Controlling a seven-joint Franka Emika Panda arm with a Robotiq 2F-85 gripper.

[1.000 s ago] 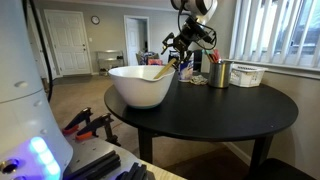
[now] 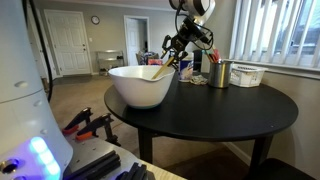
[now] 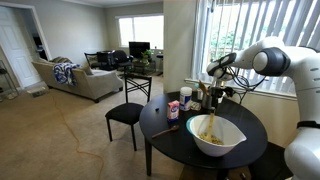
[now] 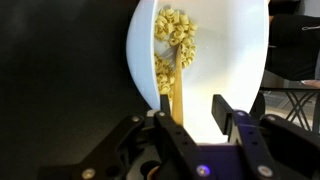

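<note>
In exterior view 1 a white bowl (image 2: pixel 140 88) stands at the near left of the dark table, with a wooden spoon (image 2: pixel 163 69) leaning over its rim. My gripper (image 2: pixel 176 50) hangs just above the spoon's upper end. Seen from the wrist, curly pasta (image 4: pixel 178 28) lies inside the bowl (image 4: pixel 215 60), and the spoon (image 4: pixel 179 85) runs from it towards me. The fingers of my gripper are apart, with the spoon's handle in line with the gap, nearer the left finger. Whether they touch the handle cannot be told.
A metal canister (image 2: pixel 219 74) holding utensils and a white basket (image 2: pixel 246 75) stand at the back of the table. A pink package (image 3: pixel 186 98) is at its far side in exterior view 2. The table's right part (image 2: pixel 250 105) is clear.
My gripper has shifted slightly left and down, closer to the spoon's handle. Bowl and spoon look unmoved.
</note>
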